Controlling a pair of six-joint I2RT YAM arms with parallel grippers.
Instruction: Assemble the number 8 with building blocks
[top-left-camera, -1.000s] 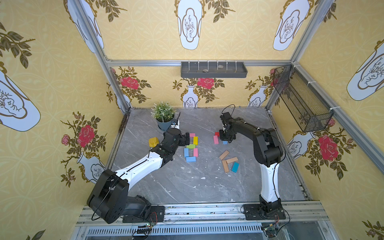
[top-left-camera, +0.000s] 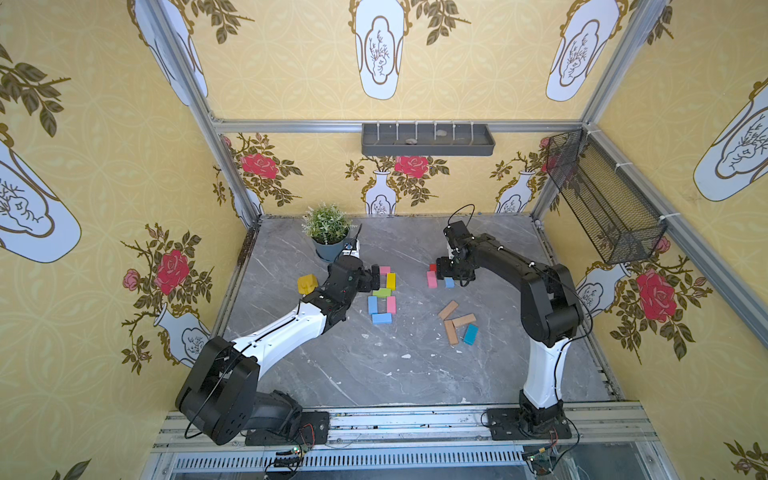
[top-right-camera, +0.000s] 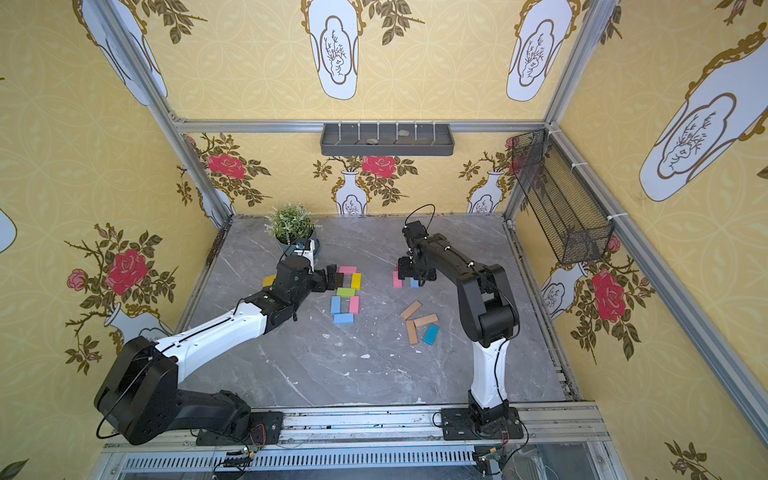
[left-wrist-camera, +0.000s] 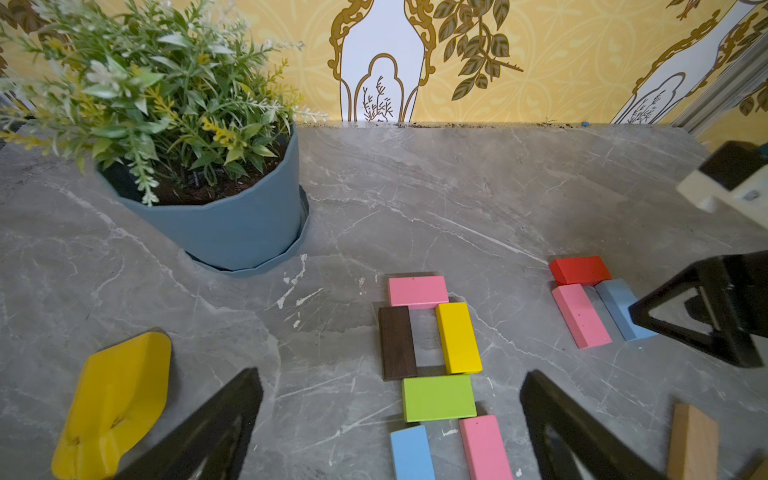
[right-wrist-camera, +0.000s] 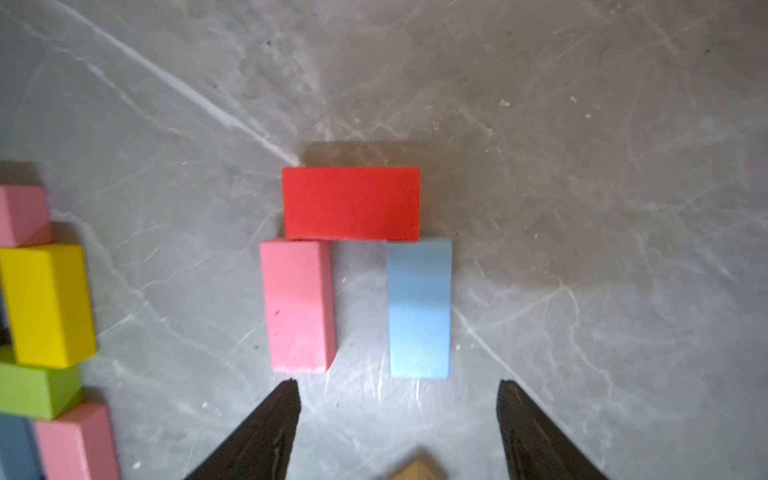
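Note:
A completed-looking figure eight of pink, dark brown, yellow (left-wrist-camera: 457, 336), green (left-wrist-camera: 437, 397), blue and pink blocks lies left of centre. To its right, a red block (right-wrist-camera: 351, 203) tops a pink block (right-wrist-camera: 296, 304) and a light blue block (right-wrist-camera: 418, 309), side by side with a gap between. My right gripper hovers open over this group, nothing between its fingers. My left gripper is open above the table, left of the figure eight, holding nothing.
Several wooden blocks (top-left-camera: 464, 319) and a teal block (top-left-camera: 469, 334) lie at front right. A potted plant (left-wrist-camera: 232, 220) stands at back left, a yellow object (left-wrist-camera: 112, 392) at left. The front middle is clear.
My right gripper has moved slightly right and up from over the red, pink and blue group. The left arm and blocks look unchanged.

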